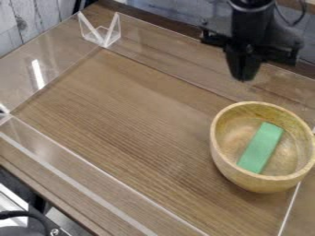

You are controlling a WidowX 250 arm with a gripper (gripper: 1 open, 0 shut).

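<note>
A wooden bowl (227, 138) sits at the right of the table in the camera view, with a green block (260, 147) lying inside it. My black gripper (249, 66) is raised at the top right, above and behind the bowl, clear of it. Its fingertips are blurred, and I cannot tell how far apart they are; nothing is visible held in it.
The wooden table (110, 120) is broad and clear to the left of the bowl. A clear plastic bracket (101, 29) stands at the back left. Dark cables lie beyond the lower left edge.
</note>
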